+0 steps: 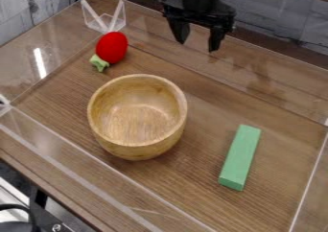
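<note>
My gripper is at the top centre of the camera view, a dark two-fingered shape over bare wooden table, with its fingers apart and nothing visible between them. A red oval object with a small green piece at its lower end lies at the left. A wooden bowl sits in the lower middle. A long green block lies at the lower right.
The wooden table is bare across the upper right. A clear, shiny shape stands at the top left behind the red object. A dark cable shows at the bottom left corner.
</note>
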